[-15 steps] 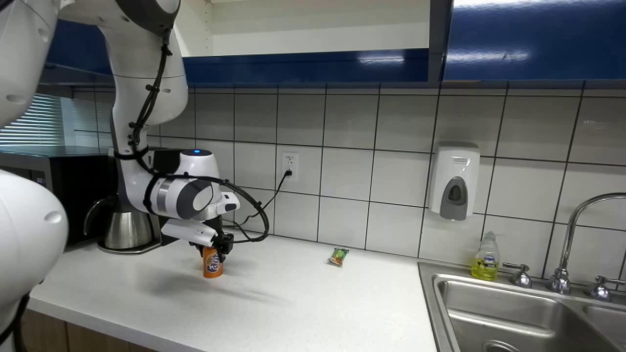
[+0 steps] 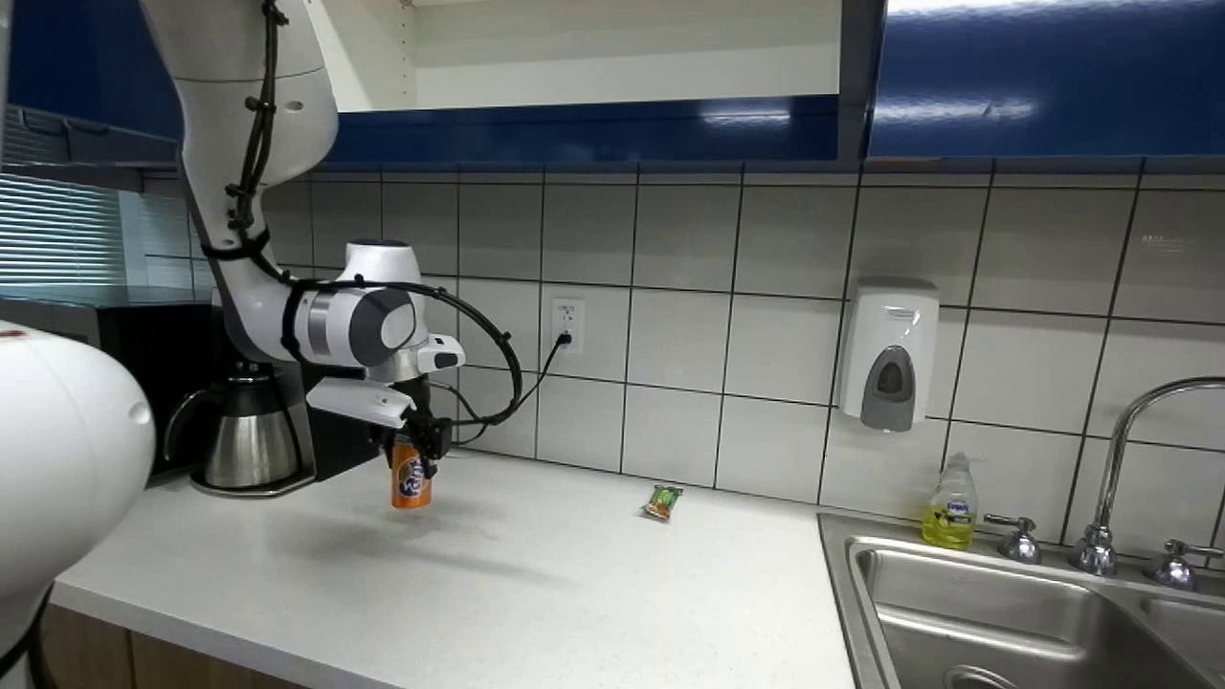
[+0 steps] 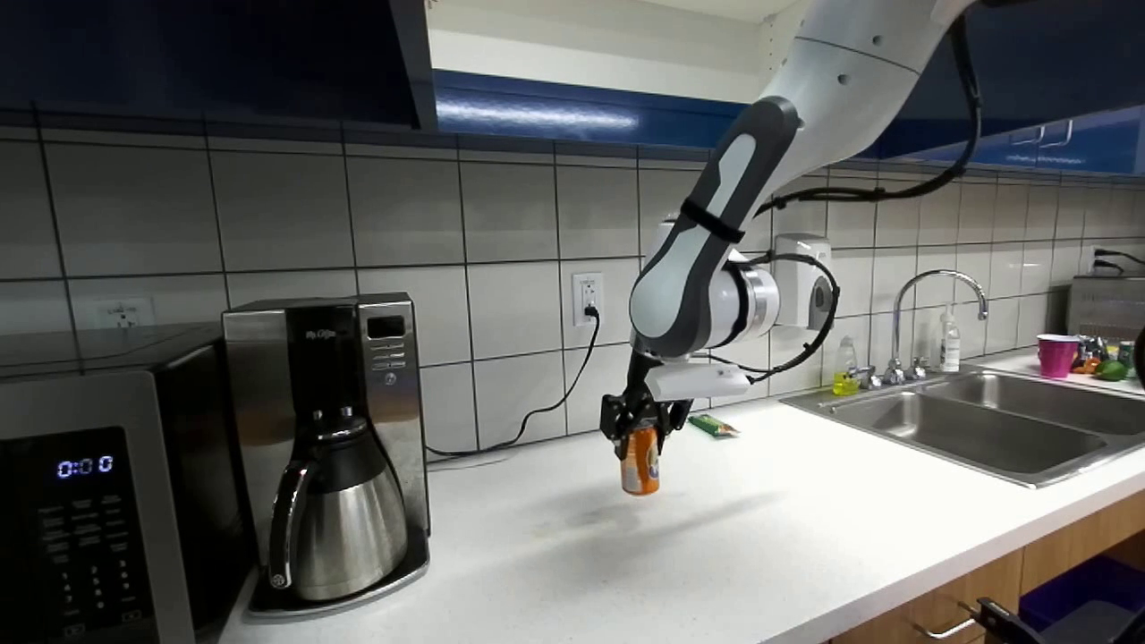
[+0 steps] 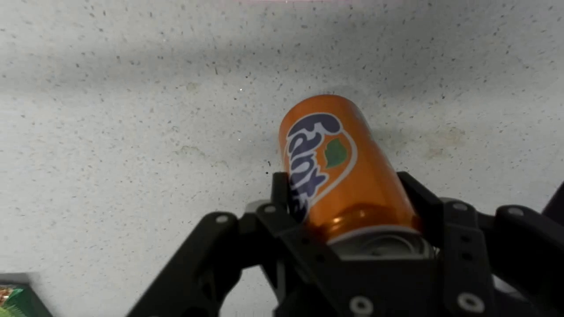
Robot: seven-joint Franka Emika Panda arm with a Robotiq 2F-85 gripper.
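Observation:
An orange Fanta can (image 2: 410,480) hangs upright a little above the white counter, with my gripper (image 2: 415,442) shut on its upper part. Seen from the other side, the can (image 3: 640,463) sits below my gripper (image 3: 644,424), and its shadow falls on the counter apart from it. In the wrist view the can (image 4: 338,164) lies between the two black fingers, its logo facing up in the picture and its top end partly hidden by the gripper.
A green snack packet (image 2: 662,500) lies near the back wall. The coffee maker (image 3: 388,429) and microwave (image 3: 97,504) stand at the left; the sink (image 3: 988,424) is at the right. Above, a cabinet shelf (image 2: 626,69) stands open and empty where visible. The counter's middle is clear.
My gripper and the can have risen and shifted slightly left in exterior view 1.

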